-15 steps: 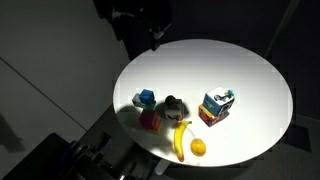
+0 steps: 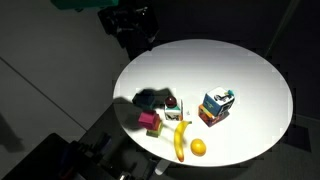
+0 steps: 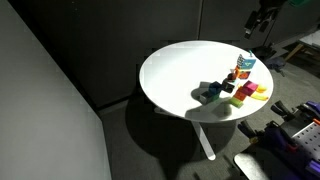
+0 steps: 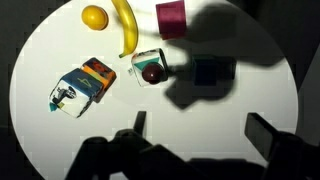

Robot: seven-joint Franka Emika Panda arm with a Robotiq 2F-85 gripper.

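Above the white round table my gripper hangs open, its two fingers wide apart and only bare table showing between them. In exterior view 1 the gripper (image 2: 146, 45) is dark against a dark background, well above the table. A dark red ball (image 4: 152, 73) sits on a small white patterned box (image 4: 148, 66). Beside it lies a dark blue block (image 4: 205, 70), partly in shadow. Near them are a red block (image 4: 171, 19), a yellow banana (image 4: 126, 25) and an orange (image 4: 95, 17). A white-and-teal box (image 2: 219, 98) rests on an orange-red one (image 2: 210, 115).
The objects cluster on one side of the white round table (image 2: 235, 65); the rest of its top is clear. In exterior view 1 the red block (image 2: 149, 120) sits on a yellow-green block (image 2: 155, 131) near the table edge.
In exterior view 1 the arm has moved to the left. Its shadow now covers the blue block and its surroundings, which were brighter before. The objects appear to stay in place.
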